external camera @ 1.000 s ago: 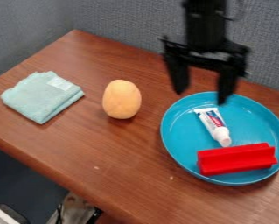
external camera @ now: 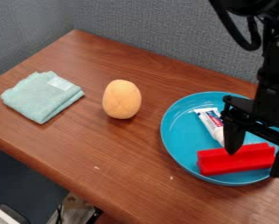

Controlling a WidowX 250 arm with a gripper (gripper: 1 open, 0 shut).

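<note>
My black gripper (external camera: 256,149) stands open low over the right part of a blue plate (external camera: 184,131), its fingers just above a red bar-shaped object (external camera: 223,163) that lies on the plate. A white toothpaste tube (external camera: 207,119) lies on the plate behind it, partly hidden by the left finger. Whether the fingers touch either thing is unclear.
A peach-coloured egg-shaped object (external camera: 122,99) stands left of the plate. A folded mint cloth (external camera: 42,96) lies at the table's left. The wooden table (external camera: 94,157) is otherwise clear, with its edge at lower left and a grey partition behind.
My gripper has moved right and down, from above the back of the plate to low over the red object, now covering part of the toothpaste tube. The objects have not visibly moved.
</note>
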